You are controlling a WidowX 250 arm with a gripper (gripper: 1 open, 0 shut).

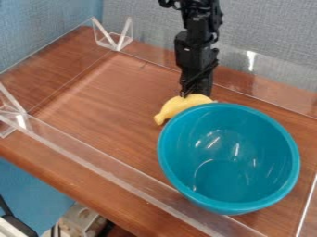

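The black robot gripper (pixel 195 87) hangs low just behind a yellow banana (pixel 173 106), its tips at or over the banana's upper part; whether it touches cannot be made out. The gripper looks shut, with nothing visible between its fingers. The banana lies on the wooden surface, partly hidden by a large teal bowl (pixel 227 159) in the front right.
The wooden tray floor (pixel 99 93) is clear on the left. Clear low walls edge it, with clear brackets (pixel 113 37) at the back left and on the left side. Grey padded panels stand behind.
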